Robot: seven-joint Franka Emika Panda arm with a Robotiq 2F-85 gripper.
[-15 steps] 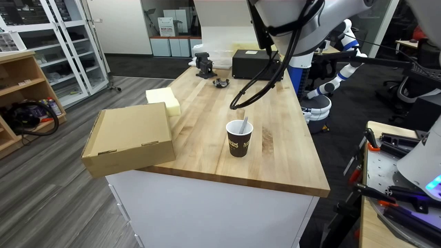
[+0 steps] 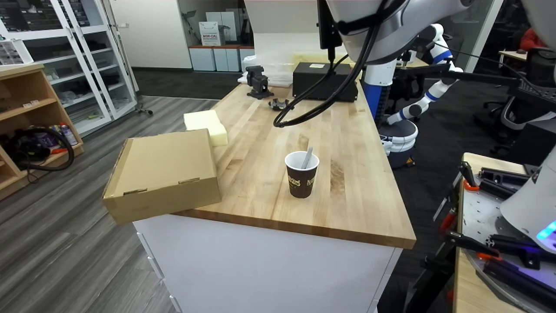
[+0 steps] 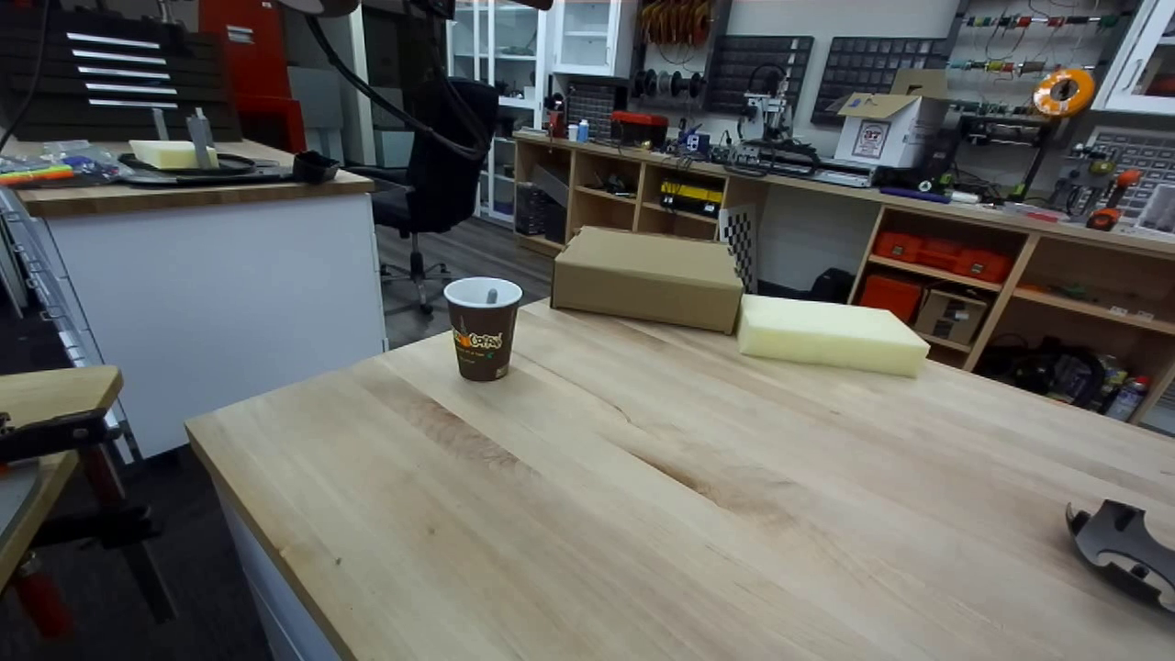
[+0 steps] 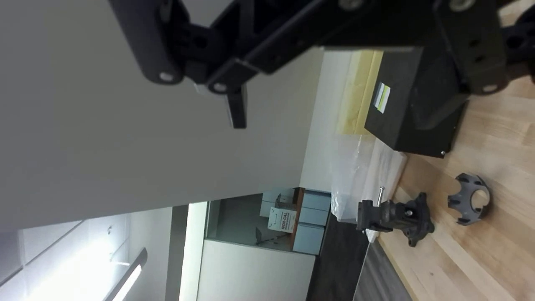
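My gripper is open in the wrist view, its dark fingers wide apart and nothing held between them. It is not visible in either exterior view, where only parts of the arm (image 2: 388,26) and hanging cables show at the top. A brown paper cup (image 2: 301,180) with a white rim stands upright on the wooden table (image 2: 359,208). A grey stick-like item (image 2: 307,157) leans inside it. In exterior view 2 the same cup (image 3: 482,336) stands near the table's far edge, away from the gripper.
A closed cardboard box (image 2: 167,161) overhangs the table's left edge, beside a pale foam block (image 2: 206,125). Toward the far end are a black box (image 2: 318,81), a dark clamp-like stand (image 2: 258,82) and a grey ring-shaped part (image 4: 469,200). Tabletop right of the cup is clear.
The arm's end has turned slightly, and its looped cables have swung left and up in exterior view 1. Cup, box and foam have stayed put.
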